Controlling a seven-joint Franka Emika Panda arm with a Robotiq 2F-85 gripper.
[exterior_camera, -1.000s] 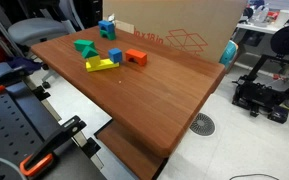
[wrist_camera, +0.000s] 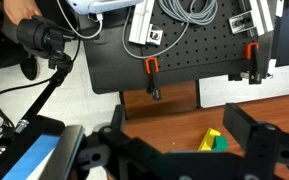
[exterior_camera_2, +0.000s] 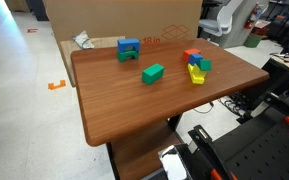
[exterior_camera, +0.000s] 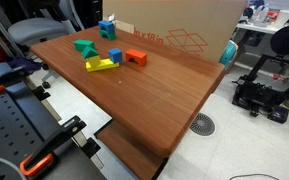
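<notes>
Fingers point(wrist_camera: 109, 145) of my gripper show dark at the bottom of the wrist view, spread wide apart, with nothing seen held between them. Past them, on the wooden table, lie a yellow block point(wrist_camera: 209, 138) and a green block point(wrist_camera: 220, 144), partly covered by the gripper's body. Exterior view 1 has a yellow block point(exterior_camera: 102, 65), a small blue block point(exterior_camera: 114, 54), a red-orange block point(exterior_camera: 136, 57) and a green block point(exterior_camera: 83, 48) grouped on the table's far part. In exterior view 2 a separate green block point(exterior_camera_2: 152, 74) rests near the middle.
At the table's back edge, a blue block point(exterior_camera_2: 128, 45) sits above a green piece point(exterior_camera_2: 129, 55). A large cardboard panel point(exterior_camera: 179, 30) stands along one side. The table's near half point(exterior_camera: 154, 105) is bare. A black bench point(wrist_camera: 199, 75) carries clamps and cable.
</notes>
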